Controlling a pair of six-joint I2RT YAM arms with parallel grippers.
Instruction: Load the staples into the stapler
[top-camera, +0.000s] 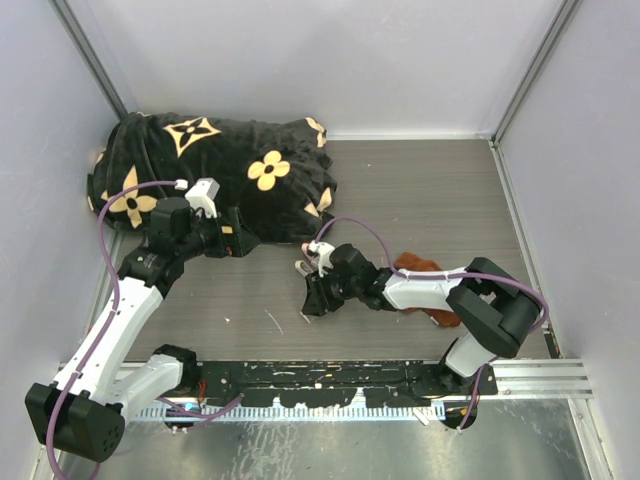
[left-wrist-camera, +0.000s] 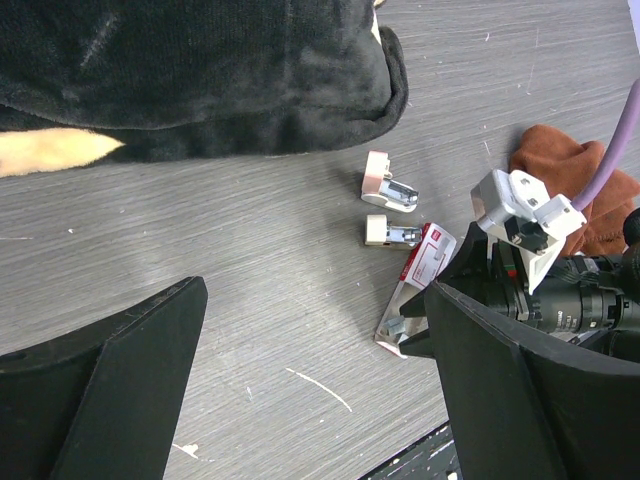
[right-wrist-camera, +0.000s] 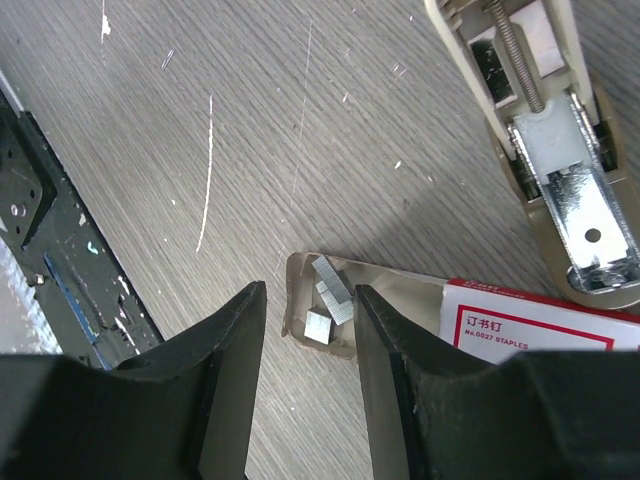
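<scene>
Two small staplers lie with their magazines exposed: a pinkish one (left-wrist-camera: 376, 178) and a cream one (left-wrist-camera: 376, 230), the latter nearer the staple box. The red-and-white staple box (left-wrist-camera: 428, 254) has its inner tray (right-wrist-camera: 395, 290) slid partly out. Inside the tray's end are a silver staple strip (right-wrist-camera: 335, 292) and a shorter staple block (right-wrist-camera: 318, 325). My right gripper is part open over that tray end, its fingers apart around the staples in view; contact cannot be made out. My left gripper stands open and empty, off to the left near the blanket.
A dark patterned blanket (top-camera: 230, 175) fills the back left. To the right of my right gripper lies a brown cloth (top-camera: 425, 285). The table (top-camera: 240, 310) is bare at front left, apart from scratches, and a dark rail (top-camera: 300, 376) runs along its front edge.
</scene>
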